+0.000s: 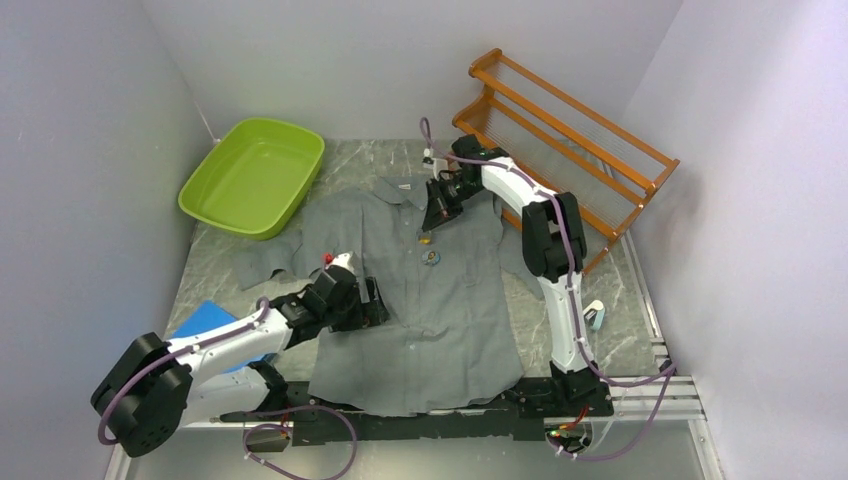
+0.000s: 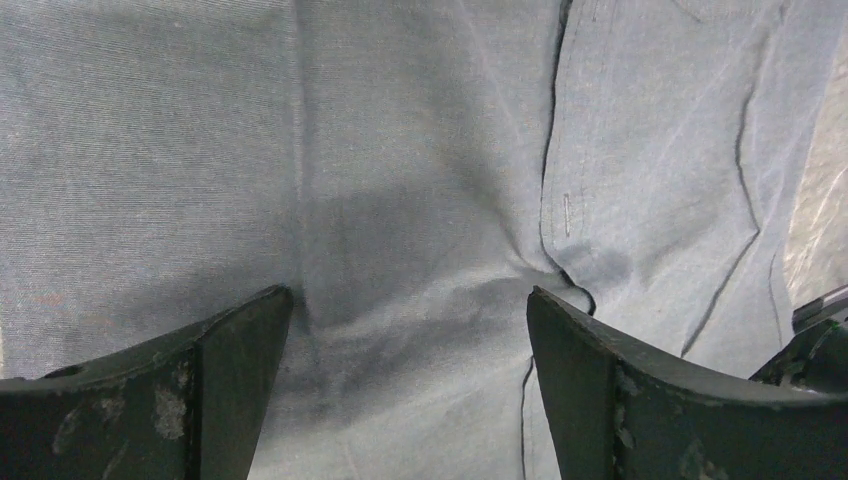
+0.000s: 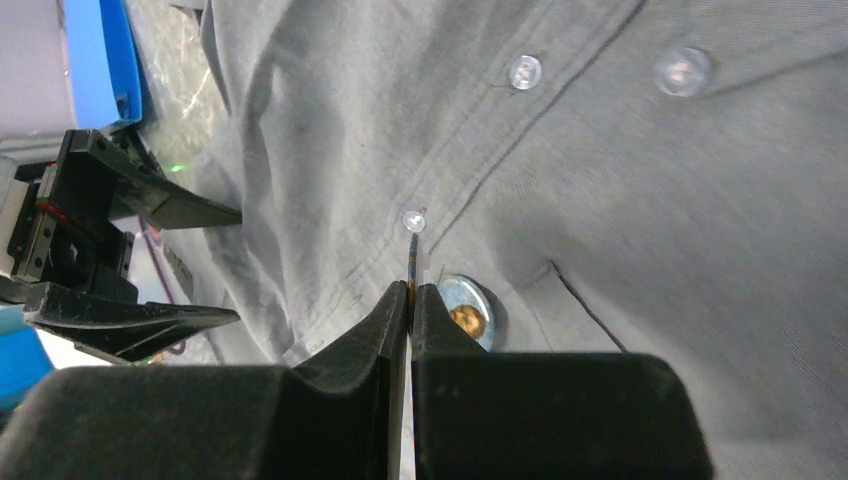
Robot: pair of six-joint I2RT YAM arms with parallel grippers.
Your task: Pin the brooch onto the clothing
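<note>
A grey shirt [image 1: 440, 330] lies spread on the marble table, its collar at the top. My right gripper [image 1: 430, 222] is over the upper chest, shut, with a small yellow piece [image 1: 425, 239] at its fingertips; in the right wrist view, a thin metal pin shows between the fingers. Just below, a round brooch-like disc [image 1: 431, 258] appears over the placket, also seen behind the fingers [image 3: 472, 300]; whether it rests on the cloth is unclear. My left gripper [image 1: 372, 305] is open above the shirt's left middle, nothing between its fingers.
A green tub [image 1: 248, 170] stands back left, a wooden rack [image 1: 570, 120] back right, a blue board [image 1: 200, 322] lies under the left arm, and a small white-blue object [image 1: 594, 314] lies at the right.
</note>
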